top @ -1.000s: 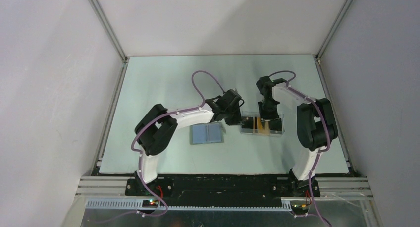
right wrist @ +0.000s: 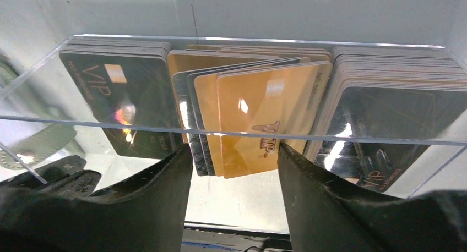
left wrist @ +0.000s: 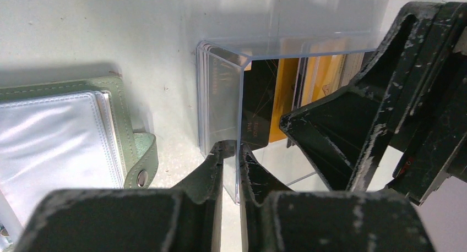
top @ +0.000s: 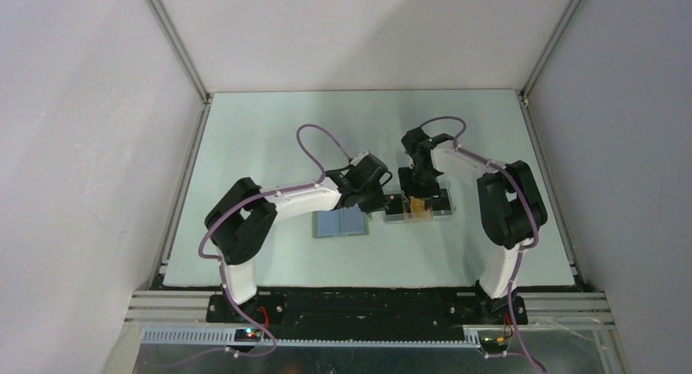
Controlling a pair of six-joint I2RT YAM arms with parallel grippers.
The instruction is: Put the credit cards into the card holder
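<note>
The green card holder lies open at the left in the left wrist view, its clear sleeves facing up and a snap strap at its right edge. To its right stands a clear plastic box with upright cards. My left gripper is shut on the box's near side wall. In the right wrist view, gold cards lean in the middle section, with black cards left and another black stack right. My right gripper is open, its fingertips spread near the lower edges of the gold cards.
The two grippers are close together at the box; the right gripper's black finger shows just beside the left one. The white table is bare behind and in front of the holder and box.
The clear box has slid left toward the card holder along with my left gripper. My right gripper has also moved left, staying over the box. The holder has not moved.
</note>
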